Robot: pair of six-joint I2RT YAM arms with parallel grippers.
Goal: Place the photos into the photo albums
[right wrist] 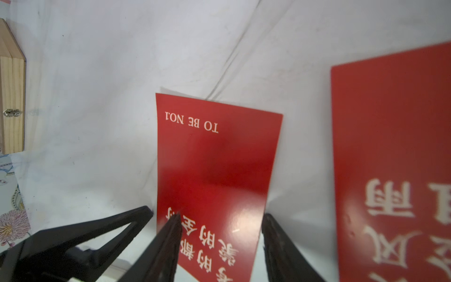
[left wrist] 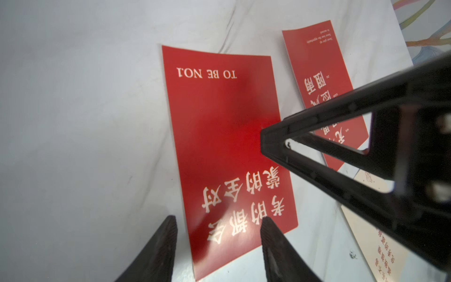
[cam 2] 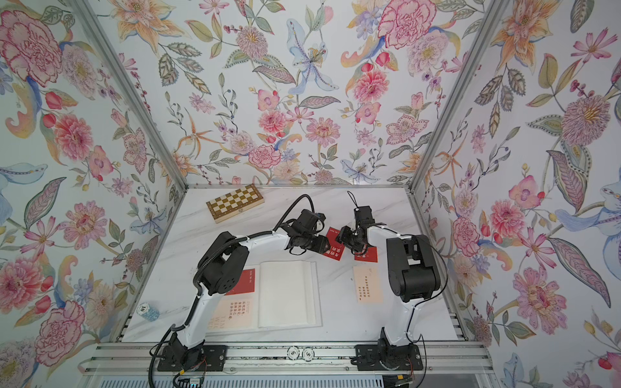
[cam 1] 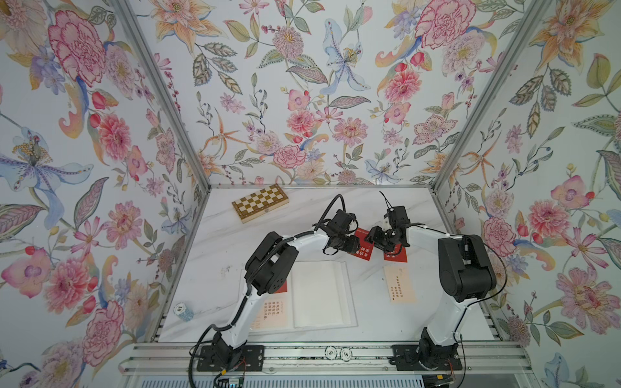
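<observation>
A red "TO BE NO.1" photo (left wrist: pixel 225 131) lies on the table between my grippers. My left gripper is over its lower end, fingers apart, empty. My right gripper stands open over the same photo, nothing held. A second red photo (left wrist: pixel 314 56) lies right of it, and a cream photo (cam 1: pixel 399 284) nearer the front. The open album (cam 1: pixel 321 294) lies front left, with red and cream cards on its left page (cam 2: pixel 239 307).
A wooden checkerboard box (cam 1: pixel 260 201) stands at the back left, a small blue-white can (cam 1: pixel 183 311) at the front left. The table's middle back and front right are mostly clear.
</observation>
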